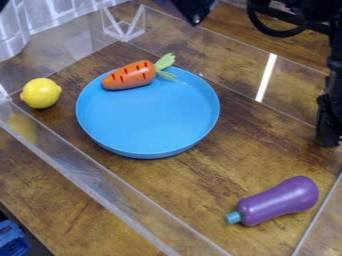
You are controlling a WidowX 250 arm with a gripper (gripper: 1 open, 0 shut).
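Observation:
A dark robot arm reaches down along the right edge, mostly cut off by the frame. What may be its gripper is a dark shape near the right middle; whether it holds anything cannot be seen. A blue plate sits left of centre. A toy carrot rests on the plate's upper rim. A purple eggplant lies at the lower right, and a yellow lemon at the left.
The wooden floor is clear between plate and eggplant. Transparent walls run along the left and top. A blue object is cut off at the lower left corner.

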